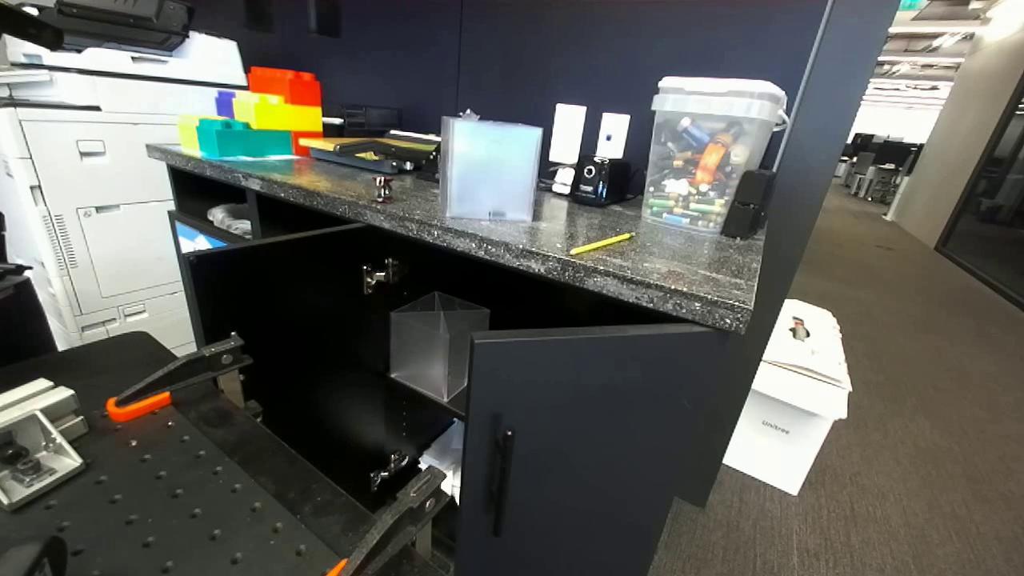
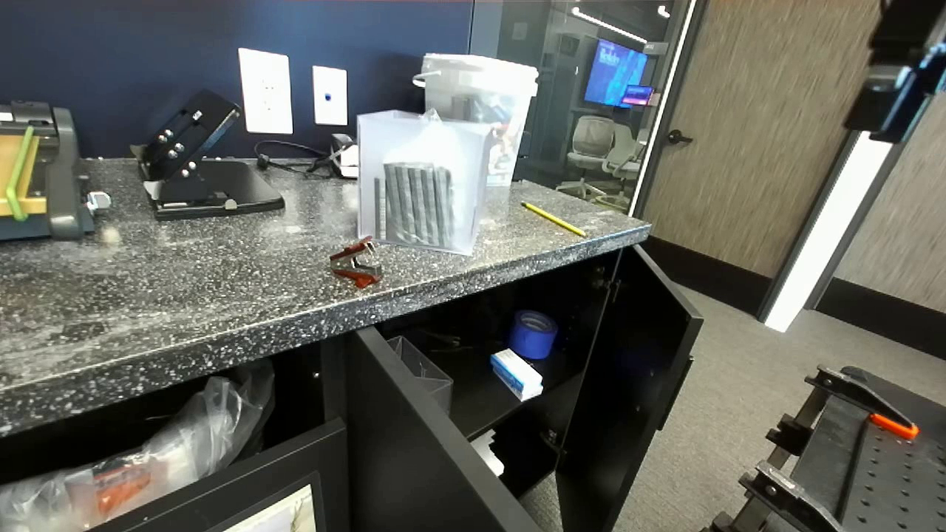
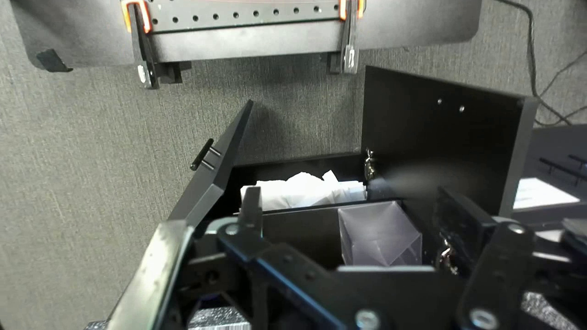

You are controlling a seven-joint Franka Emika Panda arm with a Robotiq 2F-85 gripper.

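My gripper is open in the wrist view, its fingers wide apart with nothing held. From above, it looks down past the open cupboard, where a clear plastic box stands on the shelf. Both cupboard doors stand open: the handled one and the other. Also on the shelf are a blue tape roll and a small blue-and-white box. On the countertop are a yellow pencil, a red-brown staple remover and a translucent box holding dark strips.
A lidded bucket of batteries, black sharpener, hole punch and toy blocks stand on the counter. Clamps project from the table edge facing the cupboard. The counter around the pencil is mostly clear.
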